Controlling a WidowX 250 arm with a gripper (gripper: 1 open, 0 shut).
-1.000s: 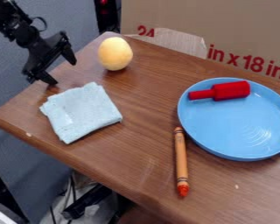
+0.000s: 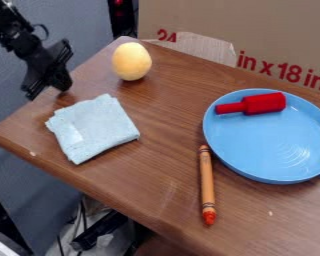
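Note:
My black gripper [image 2: 48, 74] is at the left edge of the wooden table, above and left of a folded pale blue cloth [image 2: 92, 128]; whether its fingers are open or shut is hard to tell. A yellow round object [image 2: 132, 61] sits near the back edge. A blue plate [image 2: 267, 150] on the right holds a red object [image 2: 263, 103] with a thinner handle. An orange crayon [image 2: 207, 185] lies left of the plate.
A cardboard box [image 2: 243, 30] stands behind the table [image 2: 136, 200]. The table's middle, between cloth and plate, is clear. Floor shows beyond the left edge.
My gripper has shifted slightly left and up toward the table's edge, and its shape looks narrower. The objects on the table have not moved.

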